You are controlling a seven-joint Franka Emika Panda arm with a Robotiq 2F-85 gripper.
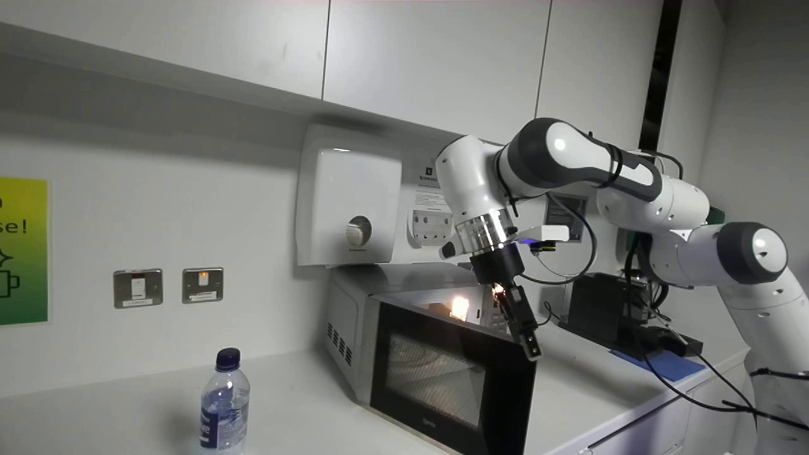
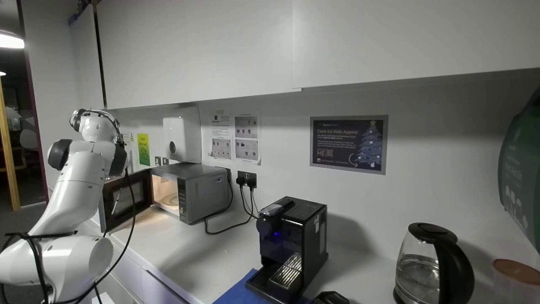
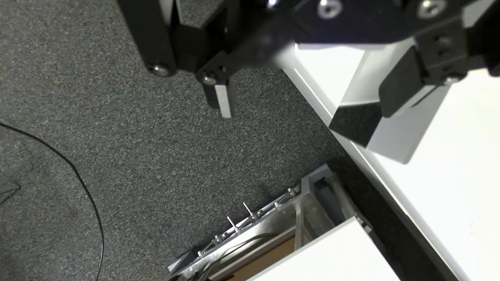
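A silver microwave (image 1: 352, 318) stands on the counter with its black-framed door (image 1: 447, 375) swung partly open. Light shines from its cavity (image 2: 167, 191) in the second exterior view. My gripper (image 1: 531, 352) hangs tilted at the top of the door near its free edge; whether it touches the door cannot be told. In the wrist view the gripper is open, its two fingers (image 3: 225, 100) wide apart and no object held between them. In the first exterior view, only one finger shows clearly.
A water bottle (image 1: 225, 406) stands on the counter left of the microwave. A coffee machine (image 2: 293, 243) and glass kettle (image 2: 430, 263) are farther along it. A towel dispenser (image 1: 350, 197) hangs above the microwave. Grey floor (image 3: 140, 154) lies below the wrist camera; cables drape from the arm.
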